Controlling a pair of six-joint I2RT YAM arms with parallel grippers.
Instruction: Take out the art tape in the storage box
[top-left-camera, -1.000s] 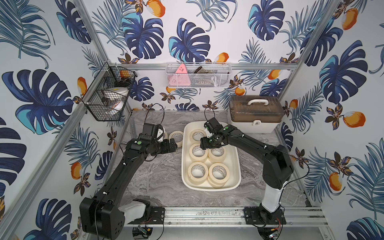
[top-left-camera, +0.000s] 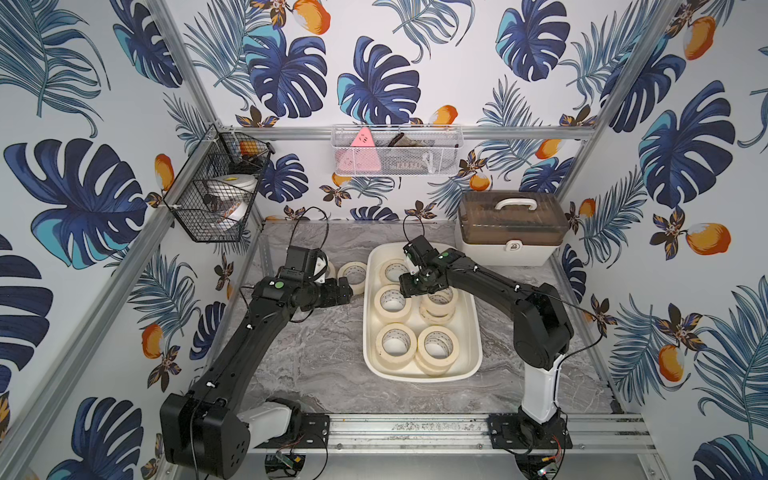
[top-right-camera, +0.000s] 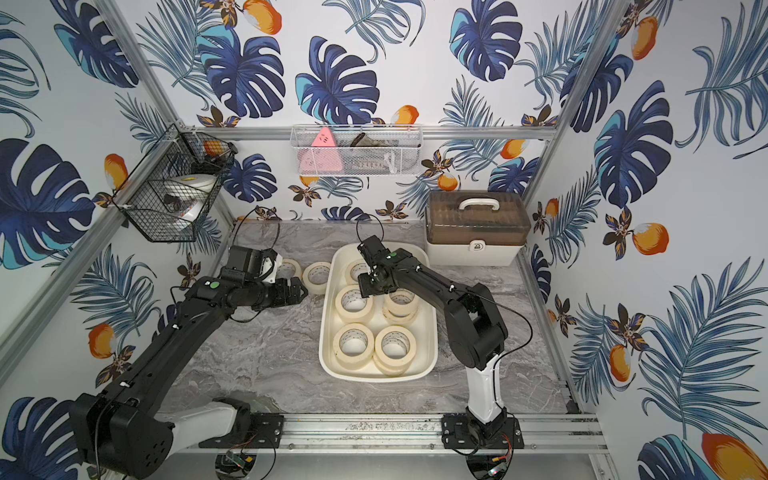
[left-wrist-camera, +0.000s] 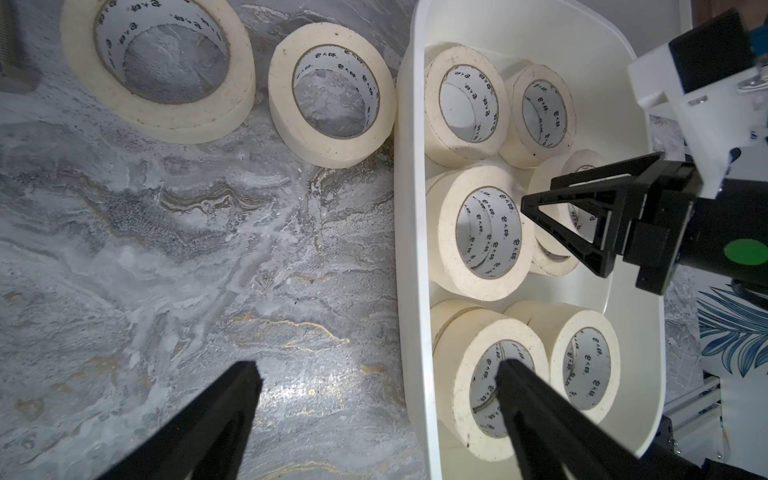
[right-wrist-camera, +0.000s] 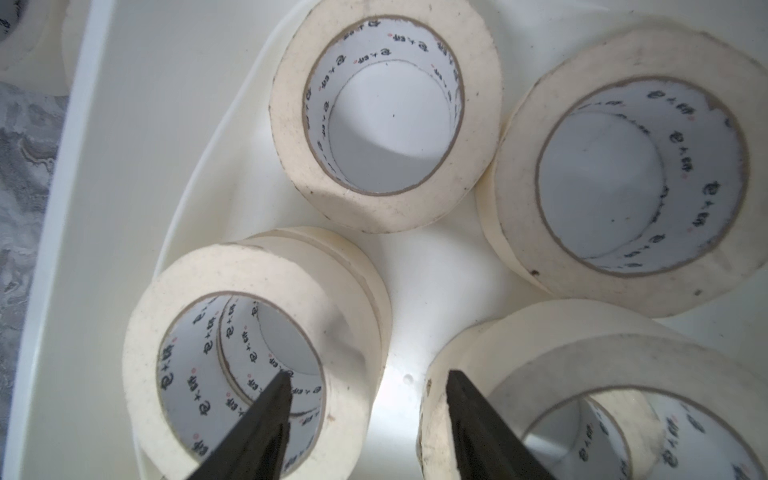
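Observation:
Cream tape rolls, some stacked in pairs, stand in a white storage box (top-left-camera: 472, 344). My right gripper hangs low over the box among the rolls. In the right wrist view its fingers are apart, a stacked pair (right-wrist-camera: 336, 360) at lower left and another roll (right-wrist-camera: 544, 352) at lower right; whether either is touched is unclear. My left gripper (top-left-camera: 341, 292) stands open left of the box, above two rolls (left-wrist-camera: 332, 148) on the marble table (left-wrist-camera: 200, 280), with nothing between its fingers.
A brown-lidded case (top-left-camera: 512, 224) stands behind the box on the right. A white mesh basket (top-left-camera: 397, 160) and a black wire basket (top-left-camera: 216, 208) hang on the frame. The table's front left is clear.
My right arm has shifted slightly to the left, with its gripper still over the box. The left arm looks unmoved.

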